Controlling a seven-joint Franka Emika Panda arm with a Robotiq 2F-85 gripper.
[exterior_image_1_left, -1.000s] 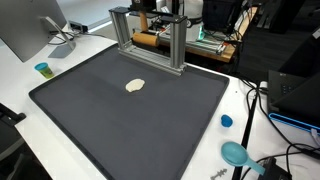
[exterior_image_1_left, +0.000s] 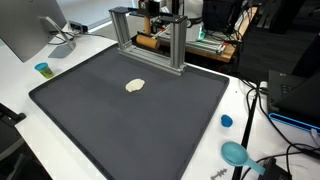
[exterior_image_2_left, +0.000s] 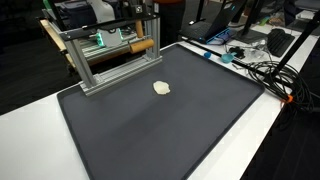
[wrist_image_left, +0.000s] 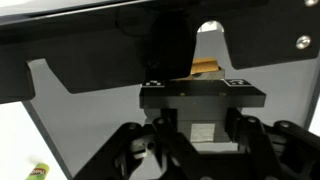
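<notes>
An orange-brown roller (exterior_image_1_left: 148, 42) hangs under the top bar of a grey metal frame, at the back of the dark mat. In exterior view 2 the same roller (exterior_image_2_left: 125, 51) reaches lengthwise along the frame. My gripper (exterior_image_1_left: 150, 22) is at the roller from above, partly hidden by the frame's bar. In the wrist view the gripper appears shut, with a strip of the orange roller (wrist_image_left: 208, 68) just beyond its fingers. The dark bar covers much of that view, so the contact itself is mostly hidden.
On the dark mat (exterior_image_1_left: 120, 115) lies a pale round piece (exterior_image_1_left: 135, 85); the rest of the mat is clear. A blue-topped cup (exterior_image_1_left: 44, 70) stands at left. A blue lid (exterior_image_1_left: 227, 121) and teal ladle (exterior_image_1_left: 240, 155) lie at right, near cables.
The roller's end has swung slightly toward the camera over the last second. Gripper and roller shifted slightly together; the mat and other objects stayed put.
</notes>
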